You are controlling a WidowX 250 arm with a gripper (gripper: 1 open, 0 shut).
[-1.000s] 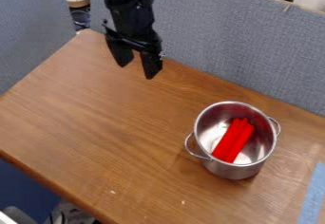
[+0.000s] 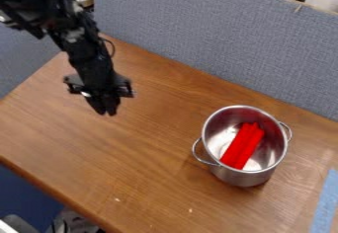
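Note:
My black gripper [image 2: 103,103] hangs low over the left part of the wooden table [image 2: 152,173], pointing down; whether its fingers are open is hard to make out. A steel pot [image 2: 240,178] with two handles stands on the right of the table, apart from me, with red bar-shaped objects [image 2: 240,144] lying inside it.
A grey padded wall [image 2: 211,35] runs along the back. A light blue strip [image 2: 325,202] lies at the right edge. The middle and front of the table are bare.
My arm and gripper have moved left and downward from the back of the table toward its left part. The pot and red objects are unchanged.

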